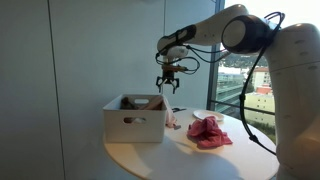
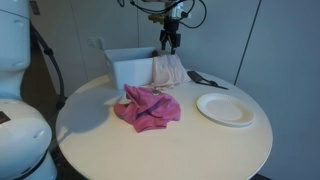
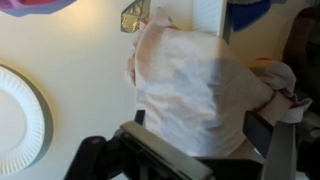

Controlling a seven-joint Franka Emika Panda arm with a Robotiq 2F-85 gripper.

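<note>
A pale pink cloth lies draped over the rim of the white box, hanging down its outer side; in exterior view 2 the cloth covers the box's right corner. Above it hovers my gripper, open, its two dark fingers pointing down. In the wrist view the fingers stand wide apart with the cloth below and between them, not gripped. A darker pink cloth lies crumpled on the table in front of the box.
A white plate rests on the right of the round table, with a black utensil behind it. Inside the box are dark and brownish items, hard to make out. The front of the table is clear.
</note>
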